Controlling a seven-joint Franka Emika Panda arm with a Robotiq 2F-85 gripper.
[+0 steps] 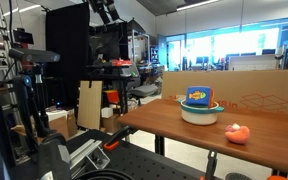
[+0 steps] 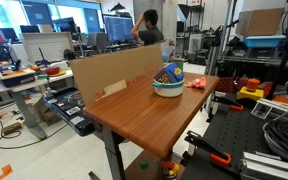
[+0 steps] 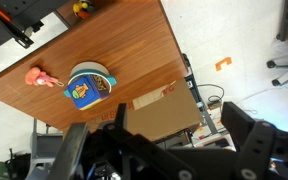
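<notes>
On the wooden table (image 1: 169,119) stands a white pot (image 1: 198,115) with teal handles. A blue block-like item with a colourful fish picture (image 1: 199,97) rests in it, rising above the rim. A small pink object (image 1: 238,133) lies on the table beside the pot, apart from it. From above, in the wrist view, the pot (image 3: 92,69), the fish item (image 3: 81,92) and the pink object (image 3: 42,77) appear at the left. My gripper is high over the scene, its dark fingers spread wide with nothing between them.
A tall cardboard sheet (image 2: 124,78) stands along one long side of the table. Bare tabletop (image 2: 149,122) lies on one side of the pot. A cluttered dark bench (image 2: 246,135) adjoins the table, and a person (image 2: 148,27) stands in the background.
</notes>
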